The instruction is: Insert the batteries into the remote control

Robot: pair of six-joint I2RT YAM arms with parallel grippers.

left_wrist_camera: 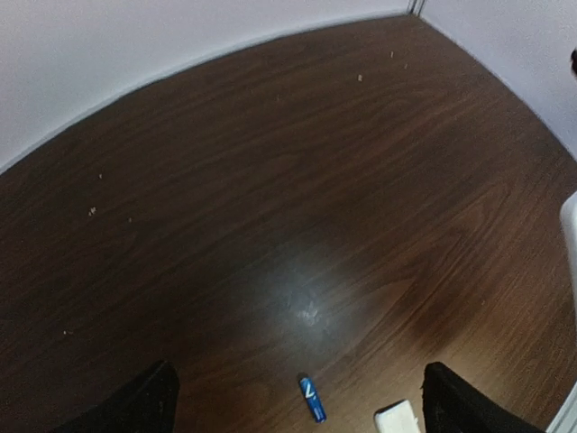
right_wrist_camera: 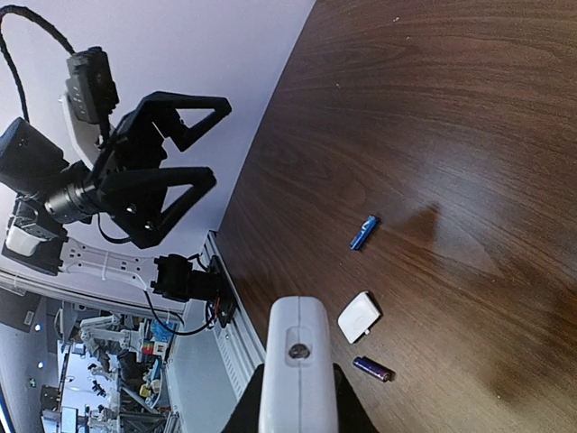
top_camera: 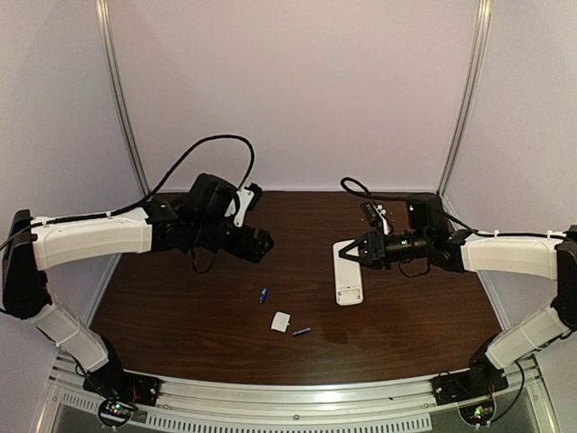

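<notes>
My right gripper [top_camera: 357, 253] is shut on the white remote [top_camera: 348, 286], its battery compartment facing up at the near end; the remote [right_wrist_camera: 297, 388] fills the bottom of the right wrist view. My left gripper is open and empty, raised over the table's left half. A blue battery [top_camera: 263, 295], a small white cover [top_camera: 280, 321] and a dark purple-blue battery [top_camera: 301, 331] lie apart on the table. The blue battery [left_wrist_camera: 312, 397] and cover [left_wrist_camera: 397, 419] also show in the left wrist view.
The dark wooden table [top_camera: 198, 334] is bounded by pale walls and a front metal rail [top_camera: 297, 388]. Its middle and back are clear apart from the arms.
</notes>
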